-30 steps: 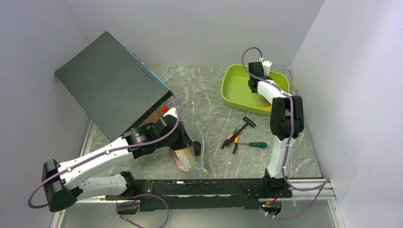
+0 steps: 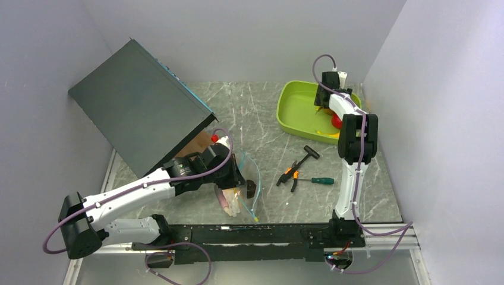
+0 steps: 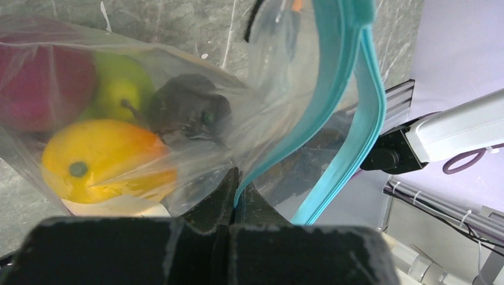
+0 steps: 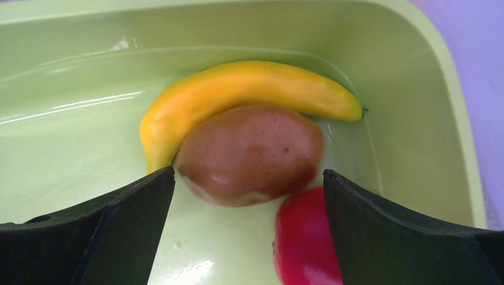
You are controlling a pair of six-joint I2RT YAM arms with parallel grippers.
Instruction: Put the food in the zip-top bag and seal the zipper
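The zip top bag [image 2: 249,202] with a blue zipper [image 3: 362,130] holds a mango [image 3: 107,160], a red fruit [image 3: 41,83], a green fruit [image 3: 122,83] and a dark item. My left gripper is shut at the bag's zipper edge. In the green tray [image 2: 291,113], seen closely in the right wrist view, lie a banana [image 4: 249,83], a brown potato-like food [image 4: 249,154] and a red food [image 4: 303,237]. My right gripper is open above them, the brown food between and beyond its fingertips.
Pliers [image 2: 288,175], a hammer [image 2: 310,151] and a screwdriver [image 2: 321,180] lie on the counter below the tray. A large dark box [image 2: 136,107] stands at the left. Counter between box and tray is clear.
My right gripper has shifted right over the tray. The left gripper has moved slightly right, and the bag's upper edge has shifted with it.
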